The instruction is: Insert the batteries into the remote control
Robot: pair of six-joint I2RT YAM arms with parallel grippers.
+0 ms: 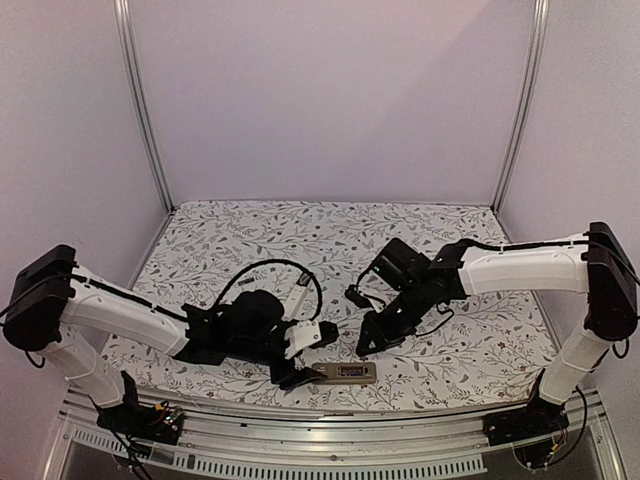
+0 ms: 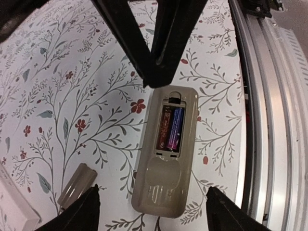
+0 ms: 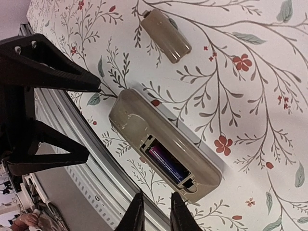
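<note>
The grey-brown remote (image 2: 163,183) lies on the patterned table, back up with its battery bay uncovered. Inside the bay, a dark red battery (image 2: 164,127) and a purple-blue battery (image 2: 174,127) rest side by side. My left gripper is open around the remote's near end, a gap showing on both sides. Above its far end is my right gripper, fingertips slightly apart and nothing between them. On the table beside the remote sits a loose grey-brown cover (image 3: 166,36).
A pale oblong object (image 1: 296,300) lies farther back, behind the left arm. The metal rail (image 2: 260,120) at the table's front edge runs close to the remote. Most of the rear table is bare.
</note>
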